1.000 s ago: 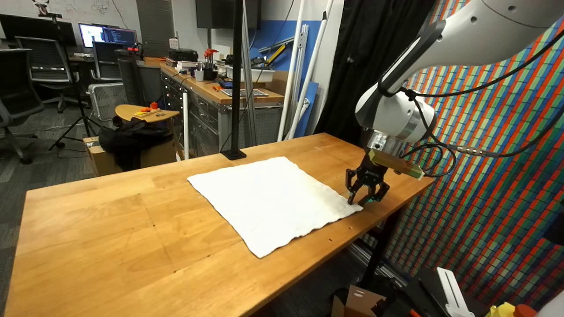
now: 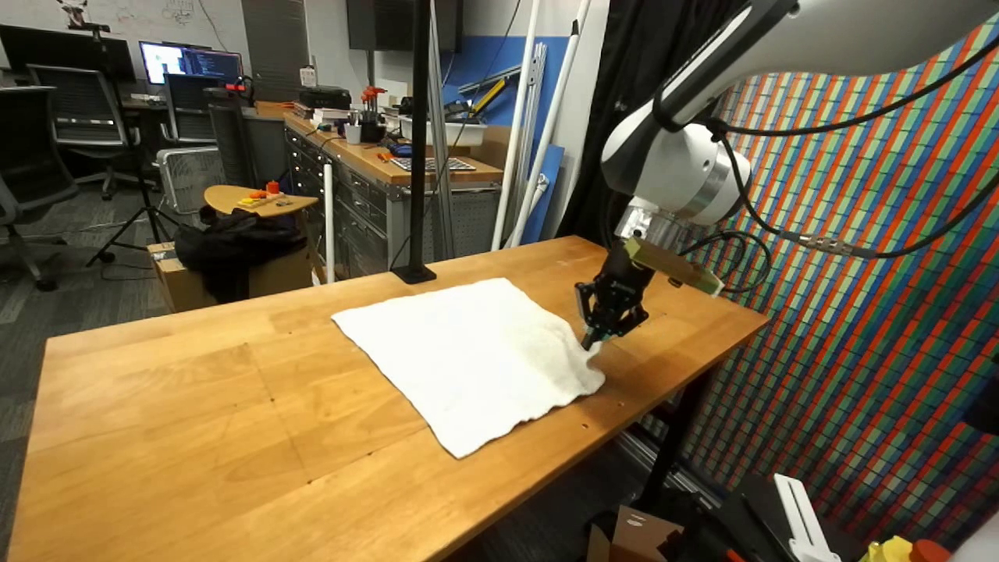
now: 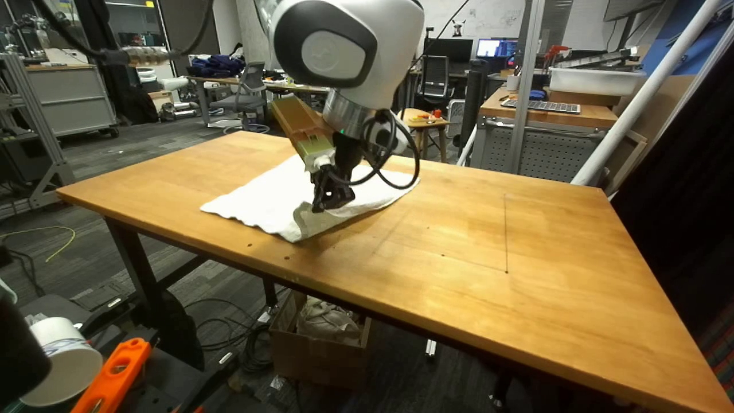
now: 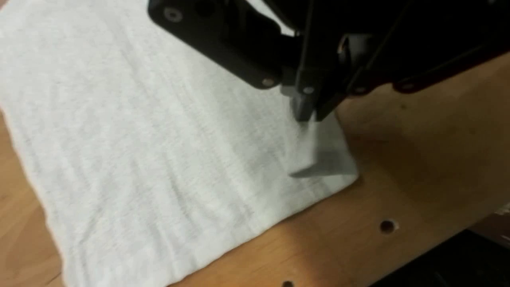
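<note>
A white cloth [image 2: 468, 356] lies mostly flat on the wooden table, with one corner lifted and folding inward at its right end. On that corner my gripper [image 2: 590, 345] is shut, pinching the fabric. From the other side, the cloth [image 3: 265, 199] shows a raised, shaded flap below the gripper [image 3: 320, 209]. In the wrist view the fingertips [image 4: 302, 114] meet on the cloth [image 4: 157, 143], and a small fold hangs just under them. The exact amount of fabric between the fingers is hidden.
The wooden table [image 3: 481, 275] is otherwise bare, with wide free room on both sides of the cloth. Its front edge runs close to the held corner. A black post [image 2: 417, 273] stands at the far edge.
The gripper was open at the cloth's right corner; now it is shut on it. Arm and corner have moved left and slightly up, and the cloth's right end has folded inward.
</note>
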